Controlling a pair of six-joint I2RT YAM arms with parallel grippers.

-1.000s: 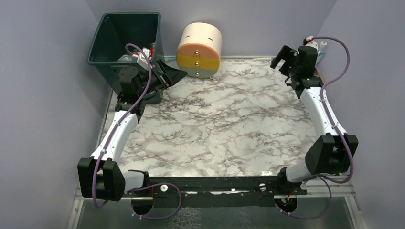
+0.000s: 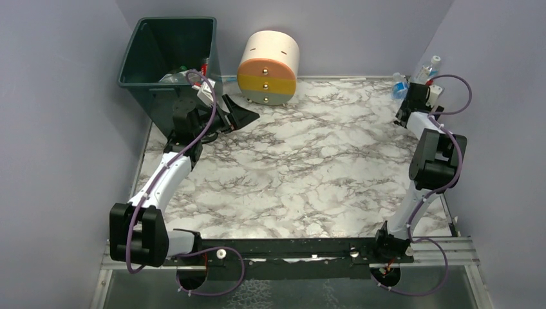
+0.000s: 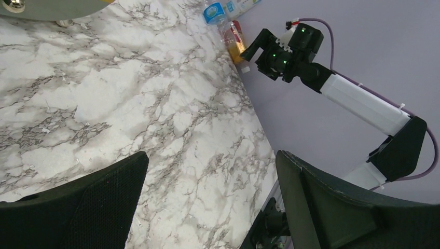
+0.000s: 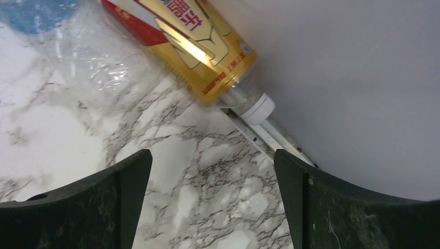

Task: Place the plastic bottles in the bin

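Observation:
Plastic bottles lie at the back-right corner: a blue-labelled one (image 2: 399, 87), a clear one with white cap (image 2: 429, 66), and one with a yellow-red label (image 4: 200, 59) beside a crumpled clear bottle (image 4: 104, 67). My right gripper is over them, its fingers apart just short of the yellow bottle's capped end, nothing visible between them. The green bin (image 2: 138, 51) at back left holds several items. My left gripper (image 2: 233, 114) stands open and empty beside the bin's front-right.
A round drawer unit (image 2: 270, 51) stands against the back wall beside the bin. The middle of the marble table (image 2: 302, 161) is clear. Grey walls close in both sides and the back; the right wall is next to the bottles.
My right arm has moved right and down toward the bottles, its gripper now lower among them. My left arm has shifted slightly right and toward the front.

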